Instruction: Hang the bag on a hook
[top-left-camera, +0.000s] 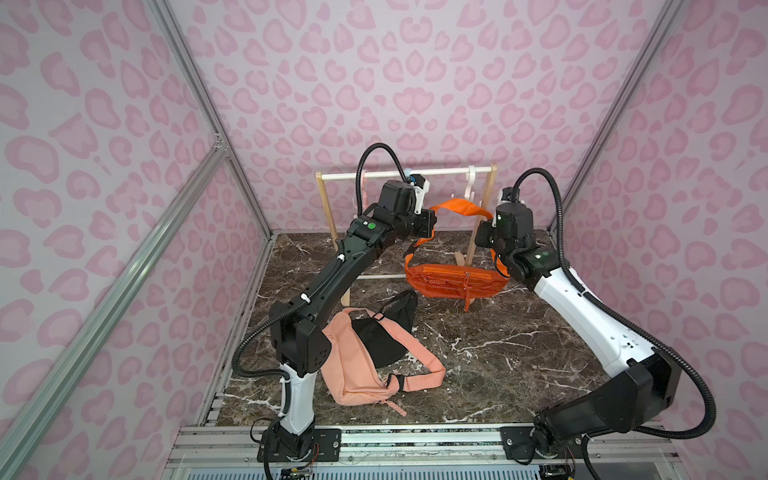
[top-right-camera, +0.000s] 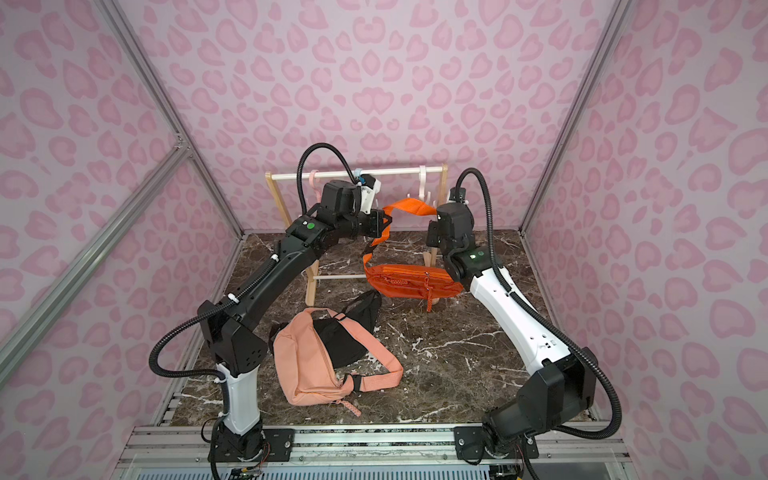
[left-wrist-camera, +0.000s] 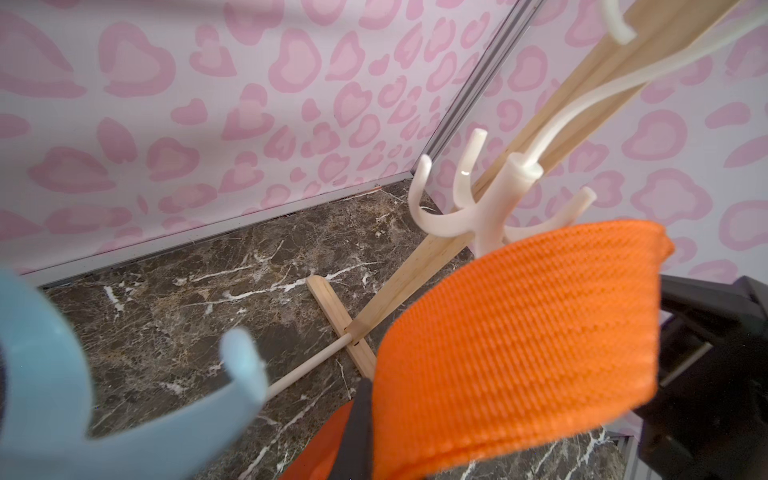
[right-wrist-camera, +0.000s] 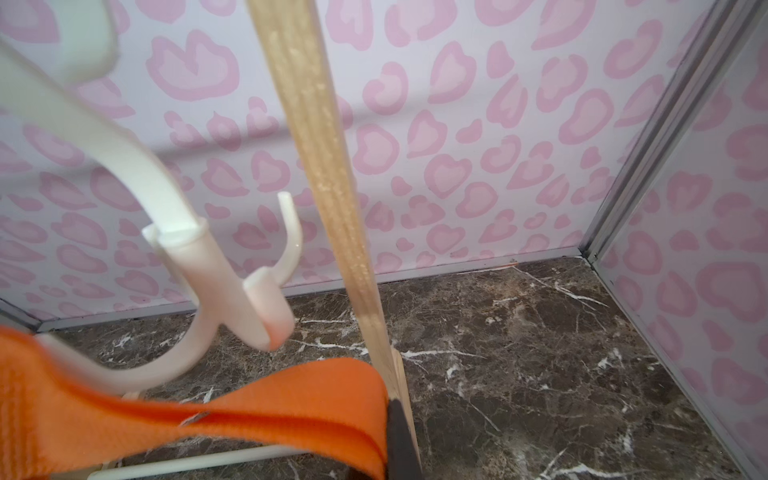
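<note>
An orange bag (top-left-camera: 456, 281) hangs in the air by its strap (top-left-camera: 462, 206), its body level above the floor. My left gripper (top-left-camera: 433, 225) is shut on one side of the strap loop, my right gripper (top-left-camera: 483, 233) on the other. Between them the strap arches up. In the left wrist view a white hook (left-wrist-camera: 505, 192) shows just beyond the strap, which covers part of its lower prongs. The right wrist view has the strap (right-wrist-camera: 320, 404) close below and in front of that hook (right-wrist-camera: 208, 268). Whether strap and prongs touch, I cannot tell.
The wooden rack's white bar (top-left-camera: 444, 171) runs across the back. A light blue hook (left-wrist-camera: 128, 424) looms close to the left wrist camera. On the floor at front left lie a pink bag (top-left-camera: 352, 364) and a black one (top-left-camera: 376, 340). Front right floor is clear.
</note>
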